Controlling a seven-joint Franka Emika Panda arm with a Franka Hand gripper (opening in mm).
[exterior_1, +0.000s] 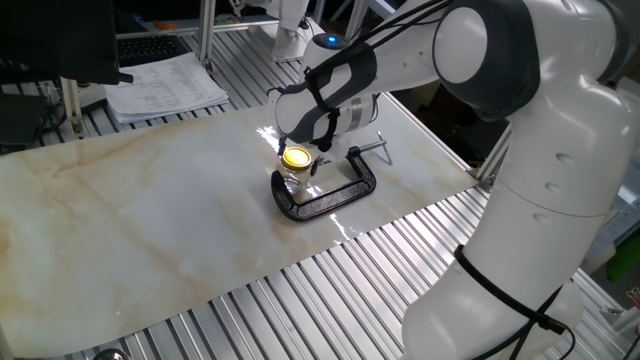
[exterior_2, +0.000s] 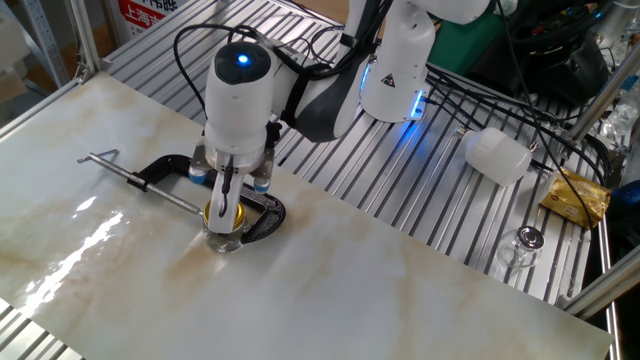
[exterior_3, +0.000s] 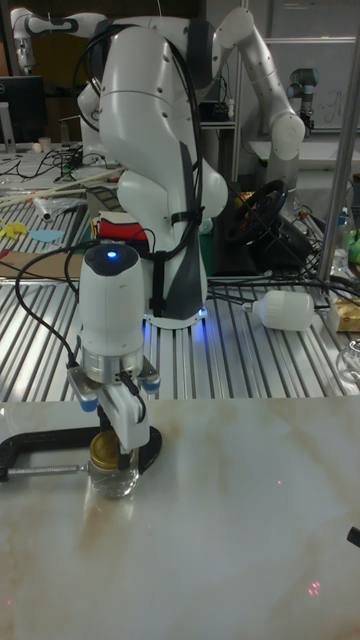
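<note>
A small clear glass jar with a gold lid stands upright on the marbled board. A black C-clamp lies flat around it, the jar sitting in its opening near the screw's end. My gripper points down at the jar, its fingers at the lid's height. In the second view the white gripper body hides part of the gold lid. The third view shows the gripper's dark finger close against the jar's lid. Whether the fingers press on the lid cannot be made out.
The marbled board is clear to the left. Beyond it on the slatted table lie a white bulb-shaped object, a yellow packet and a small glass jar. A paper stack rests at the back.
</note>
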